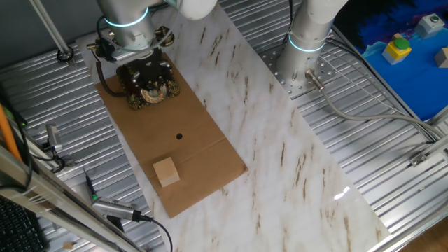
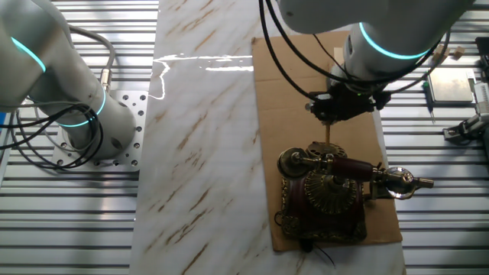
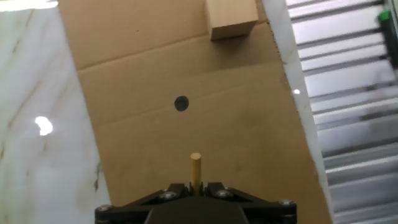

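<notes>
A thin yellowish stick [image 3: 196,169] points out from my gripper, whose fingers are closed around it. In exterior view 2 the same stick [image 2: 328,133] hangs below the gripper [image 2: 328,118], its lower end close to the vintage telephone [image 2: 325,218]. Whether it touches the phone cannot be told. The dark red and brass phone has its handset [image 2: 351,169] lying across the top. From exterior view 1 the phone [image 1: 148,82] is partly covered by the arm. It stands on a cardboard sheet [image 1: 140,140].
A pale wooden block [image 1: 166,171] rests near the other end of the cardboard, beyond a small black spot [image 1: 179,136]. White marbled tabletop [image 1: 280,175] lies clear beside it. My arm's base [image 1: 301,59] and its cable stand at the table's edge.
</notes>
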